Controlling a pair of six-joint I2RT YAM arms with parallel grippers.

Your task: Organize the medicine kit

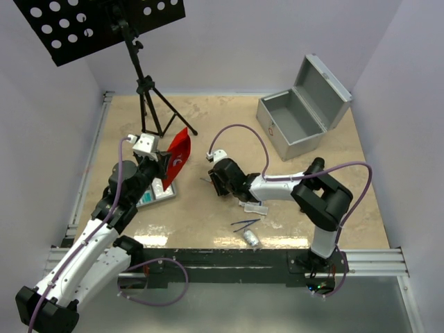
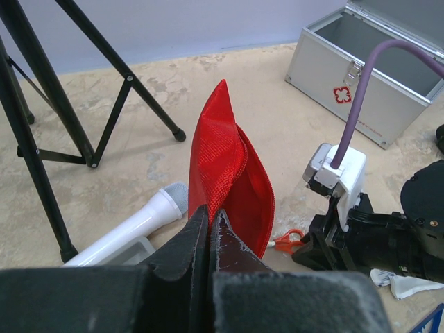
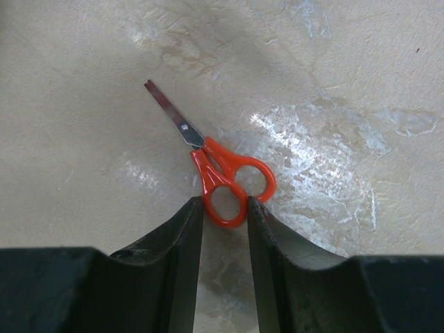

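My left gripper is shut on the edge of a red pouch [image 2: 232,166], which stands up from the fingers above the table. In the top view this pouch [image 1: 177,158] is left of centre. Small orange-handled scissors [image 3: 236,173] lie on the table, blades toward the upper left in the right wrist view. My right gripper is partly open at the scissors' handle end, one loop between its fingertips; whether they touch it I cannot tell. An open silver case [image 1: 291,125] stands at the back right, its visible interior empty.
A white tray [image 1: 164,192] holding items sits under my left gripper. Blue tweezers [image 1: 245,223], a white bottle [image 1: 251,238] and flat white packets [image 1: 255,208] lie near the front. A black tripod stand [image 1: 149,104] occupies the back left. Bare table lies in the back middle.
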